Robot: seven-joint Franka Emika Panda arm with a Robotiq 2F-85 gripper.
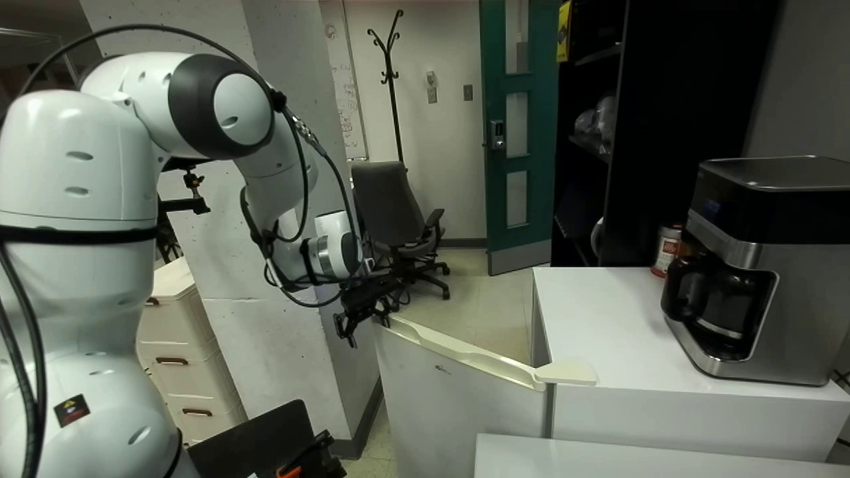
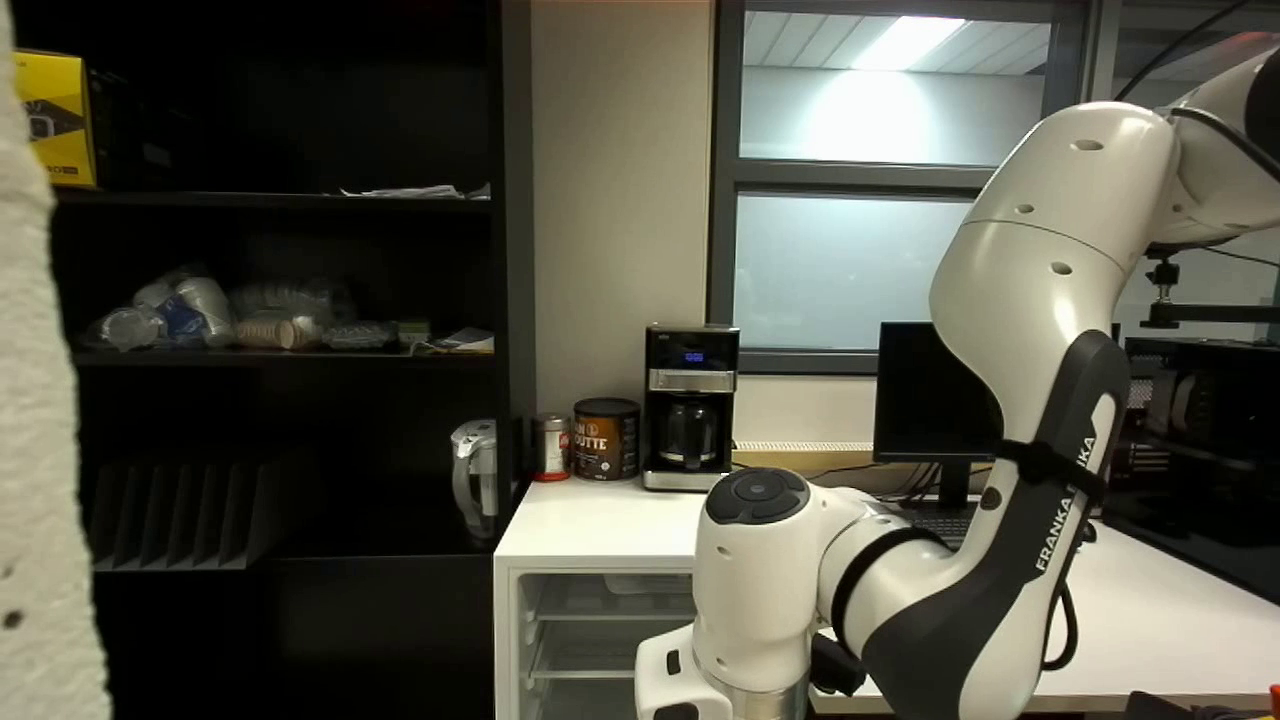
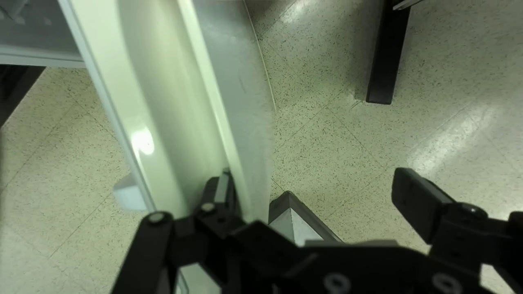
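The small white fridge stands with its door (image 1: 462,398) swung out in exterior view 1. A cream channel (image 3: 162,98) runs along the door's top edge. My gripper (image 1: 366,320) is at the door's free end, its fingers wide apart. In the wrist view, one of its fingers (image 3: 221,192) reaches down at the channel, close to the door's outer wall; whether they touch, I cannot tell. The opposite fingertip (image 3: 416,203) hangs over bare floor on the door's outer side. Nothing is clasped by the gripper.
On the fridge's white top (image 1: 605,318) stands a coffee maker (image 1: 765,271), with cans (image 2: 606,438) beside it. Fridge shelves (image 2: 606,654) show through the open front. An office chair (image 1: 390,207) and a concrete pillar (image 1: 295,239) are near the arm.
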